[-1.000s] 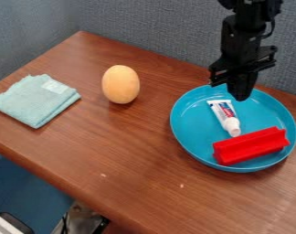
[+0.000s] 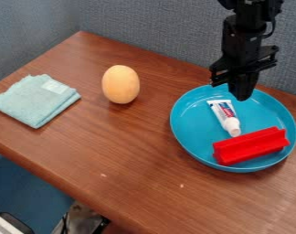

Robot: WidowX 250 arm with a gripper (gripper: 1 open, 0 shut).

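My black gripper [image 2: 241, 84] hangs over the back of a blue plate [image 2: 195, 126] at the right of the camera view, its fingers shut with nothing visible between them. On the plate lie a white toothpaste tube [image 2: 225, 117], just below the gripper, and a red block-like object [image 2: 246, 147] across the front part.
A round orange ball [image 2: 121, 84] stands on the wooden table left of the plate. A folded light-blue cloth [image 2: 36, 101] lies near the left edge. The middle and front of the table [image 2: 138, 183] are clear. A grey wall runs along the back.
The gripper has shifted very slightly over the back of the plate; the objects have not visibly moved.
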